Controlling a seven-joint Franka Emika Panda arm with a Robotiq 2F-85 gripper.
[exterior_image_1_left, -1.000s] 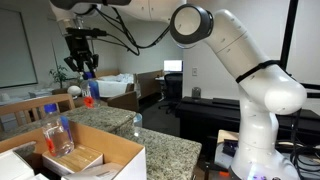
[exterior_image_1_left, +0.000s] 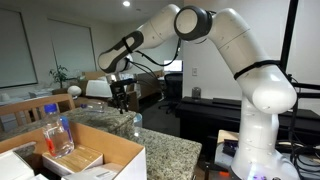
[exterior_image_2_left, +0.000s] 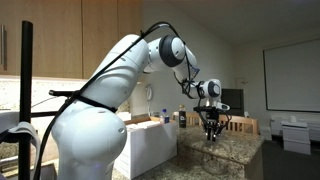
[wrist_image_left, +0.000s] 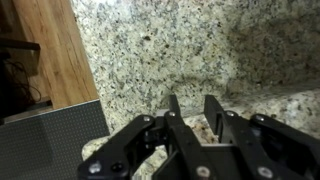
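My gripper (exterior_image_1_left: 123, 104) hangs low over the granite counter (exterior_image_1_left: 172, 150), pointing down, to the right of a clear bottle (exterior_image_1_left: 138, 124) in the first exterior view. From the other side, the gripper (exterior_image_2_left: 212, 132) is close above the counter's top. In the wrist view the two dark fingertips of the gripper stand a narrow gap apart, with speckled stone showing beyond. I can make out no object between them, and the exterior views are too small to settle it.
A large open box (exterior_image_1_left: 112, 148) stands front left, with a clear, blue-capped bottle (exterior_image_1_left: 62, 138) rising from it. Wooden chairs (exterior_image_2_left: 240, 124) line the counter's far side. Bare granite lies around the gripper; its edge drops to a wooden floor (wrist_image_left: 62, 55).
The arm has come down and to the right in the first exterior view. A blue-and-red item at the gripper about a second ago no longer shows there. The bottles have stayed put.
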